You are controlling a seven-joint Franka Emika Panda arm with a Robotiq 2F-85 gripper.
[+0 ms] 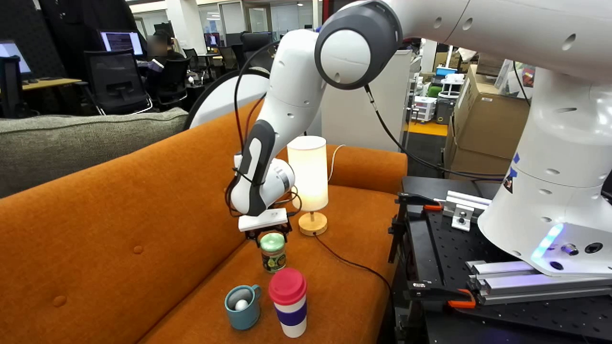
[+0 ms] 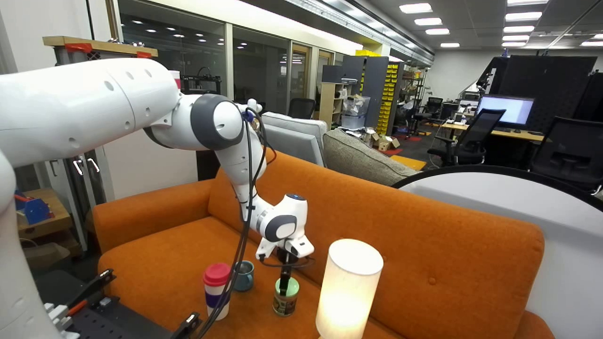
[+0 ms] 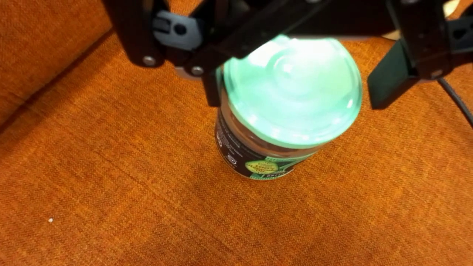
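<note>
A glass jar (image 1: 273, 260) with a mint-green lid and dark label stands upright on the orange sofa seat. My gripper is open over it, a finger on either side of the lid. In the wrist view the left finger (image 3: 211, 88) lies close against the lid's edge; whether it touches I cannot tell. A clear gap separates the right finger (image 3: 390, 77) from the lid. From the second exterior view, one dark finger (image 2: 284, 282) overlaps the lid of the jar (image 2: 284, 305), hiding part of it.
A white tumbler with a red lid (image 1: 288, 286) and a blue mug (image 1: 250, 316) holding a white round object stand nearer the first exterior camera. Close behind the jar is a lit lamp (image 1: 308, 172), its cord (image 1: 350, 261) crossing the seat. The sofa backrest (image 1: 137, 229) rises alongside.
</note>
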